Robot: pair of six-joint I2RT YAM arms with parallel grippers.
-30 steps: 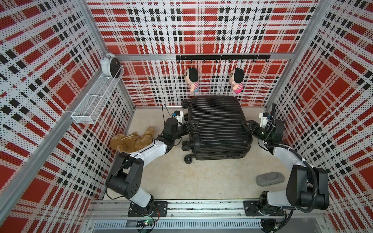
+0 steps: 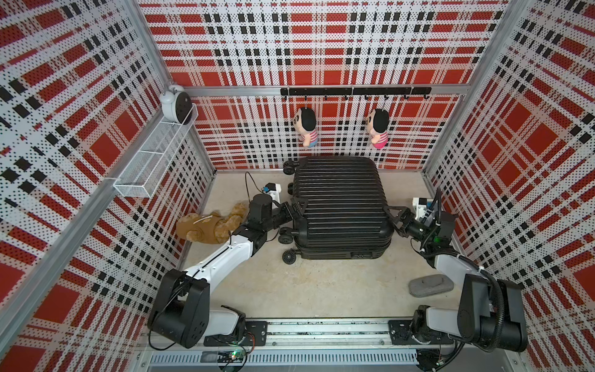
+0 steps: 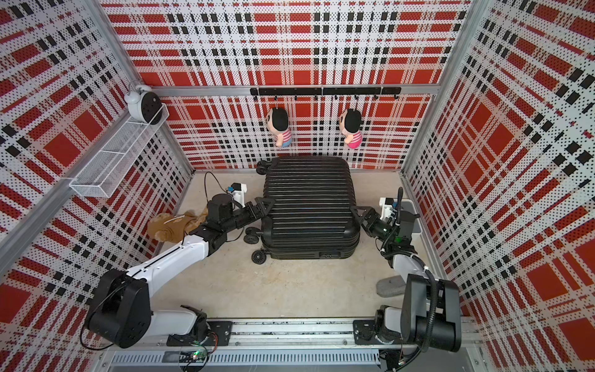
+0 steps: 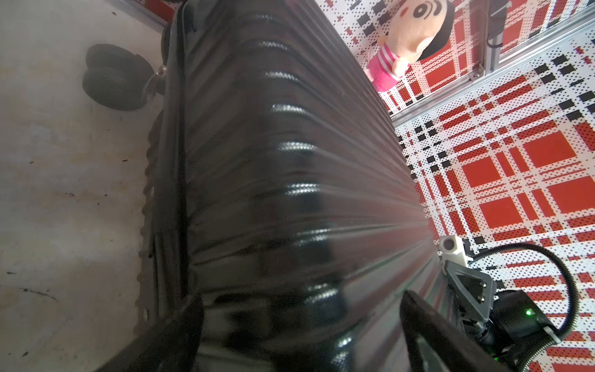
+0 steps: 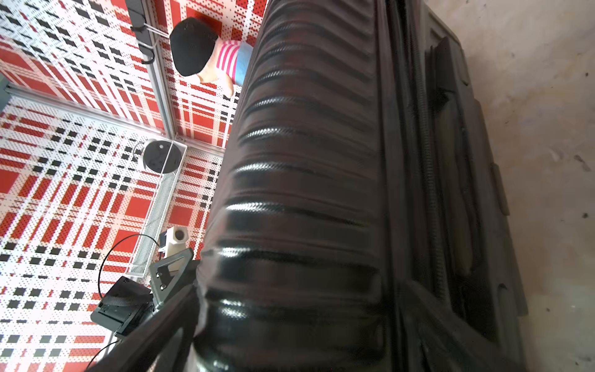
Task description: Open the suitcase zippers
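Observation:
A black ribbed suitcase (image 2: 339, 204) lies flat in the middle of the floor, its wheels on the left and the lock on the front edge. My left gripper (image 2: 294, 209) is open at the suitcase's left side, over its rounded edge. My right gripper (image 2: 394, 212) is open at the right side. The right wrist view shows a zipper track (image 5: 427, 161) along that side, beside a handle (image 5: 455, 186); whether the fingers touch the case is unclear.
A brown plush toy (image 2: 204, 228) lies at the left, a grey pad (image 2: 430, 285) at the front right. Two dolls (image 2: 377, 129) hang behind. A wire basket (image 2: 148, 161) is on the left wall. Front floor is otherwise clear.
Over the last second the suitcase has shifted left and slightly toward the front, along with my left gripper. My right gripper has moved downward in view, and slightly inward.

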